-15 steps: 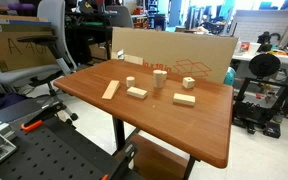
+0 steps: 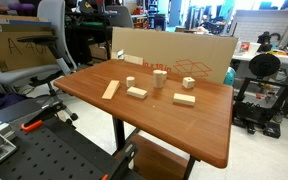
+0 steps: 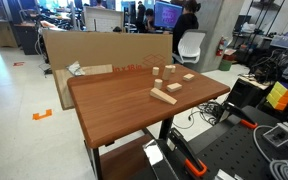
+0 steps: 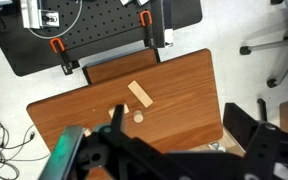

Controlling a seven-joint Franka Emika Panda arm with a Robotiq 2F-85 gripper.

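Note:
Several pale wooden pieces lie apart on the brown table (image 2: 195, 126). A thin flat plank (image 2: 111, 89) is at the near left in exterior view 1, with a small cylinder (image 2: 130, 81) behind it. A rectangular block (image 2: 136, 92) lies near the middle and another block (image 2: 184, 99) to the right. Farther back stand a taller cylinder (image 2: 159, 78) and a small cube-like piece (image 2: 188, 82). In the wrist view my open gripper is high above the table, its fingers wide apart and empty. The plank (image 4: 140, 94) shows just beyond the gap, nearer the left finger. Neither exterior view shows the gripper.
A cardboard panel (image 2: 194, 53) stands along the table's back edge. Black base surface with clamps and cables (image 3: 209, 150) lies on the near side, across a gap from the table. The table's left half (image 3: 109, 105) in exterior view 2 is bare.

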